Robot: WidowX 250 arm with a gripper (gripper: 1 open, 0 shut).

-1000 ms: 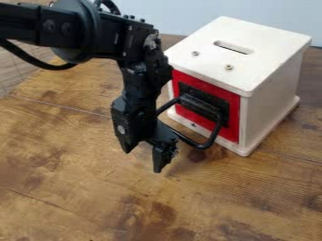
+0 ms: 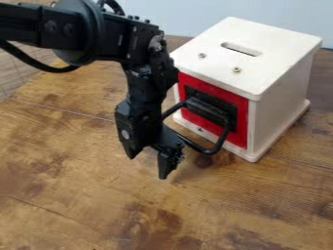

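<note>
My black gripper [image 2: 166,159] hangs pointing down over the wooden floor, in front and to the left of a pale wooden box [image 2: 279,112]. The box has a slot and two small bolts on top, and a red front panel [image 2: 193,121] with a dark fitting in it. The gripper's tips sit low, left of that panel; whether they are open or shut is unclear from this angle. A black U-shaped handle sticks out from the dark fitting in front of the panel.
The wooden surface [image 2: 143,215] is bare in front of and left of the box. A white wall [image 2: 208,10] stands behind.
</note>
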